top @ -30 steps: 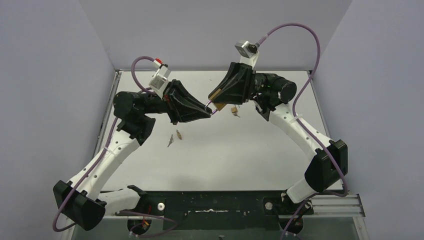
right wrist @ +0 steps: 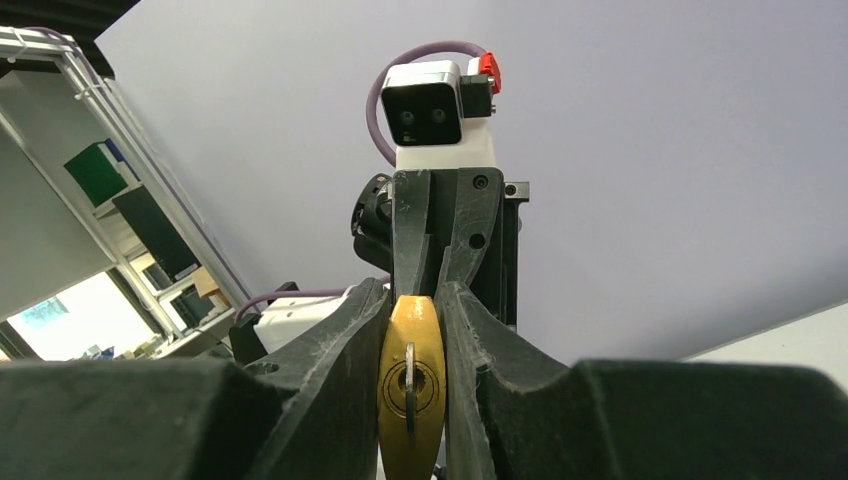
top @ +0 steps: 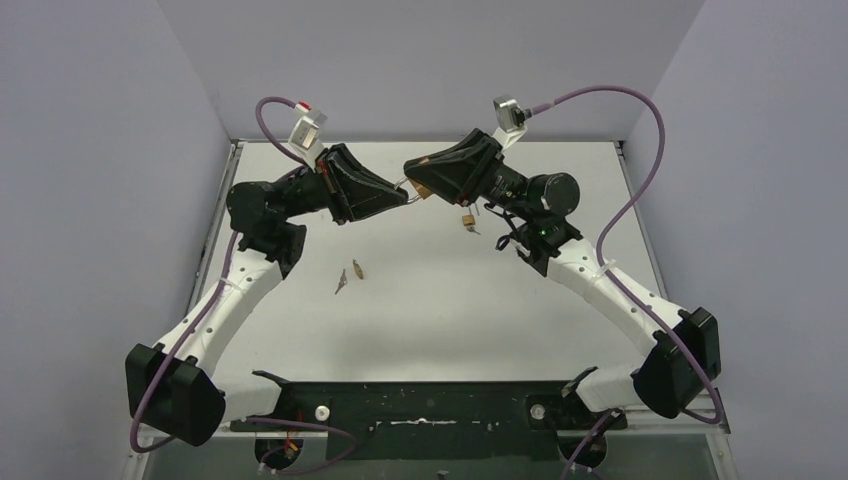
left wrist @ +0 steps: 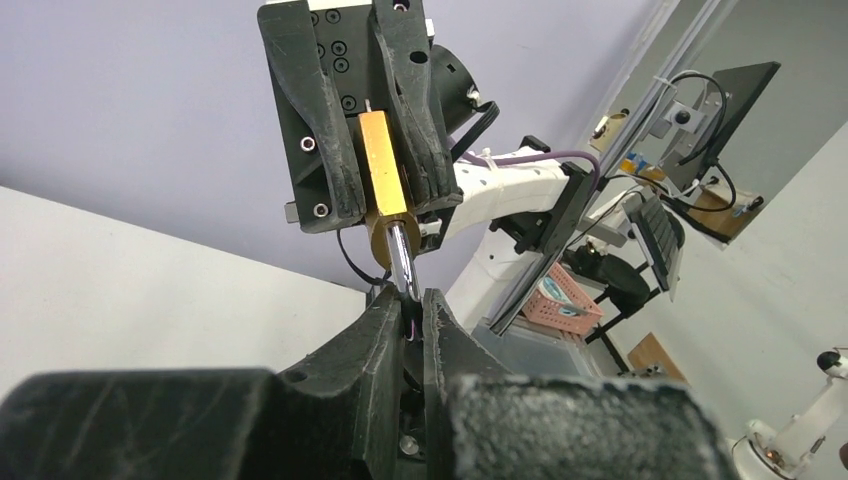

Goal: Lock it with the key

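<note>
A brass padlock [left wrist: 382,170] is up in the air between my two arms. Its silver shackle [left wrist: 402,262] is pinched by my left gripper, which is shut on it. My right gripper has a finger on each side of the brass body; whether both press on it is unclear. Facing the right wrist camera is the padlock's keyhole end [right wrist: 400,425], where a thin metal key [right wrist: 410,385] stands edge-on in the keyhole. In the top view the padlock [top: 424,190] is partly covered by the right fingers.
On the white table [top: 430,320] lie a silver key [top: 341,281] and a brass-coloured piece [top: 358,269] at left. Another small padlock [top: 469,220] with a key [top: 474,232] lies under the right arm. The table's front is clear.
Both arms have shifted slightly left and the padlock has travelled with them.
</note>
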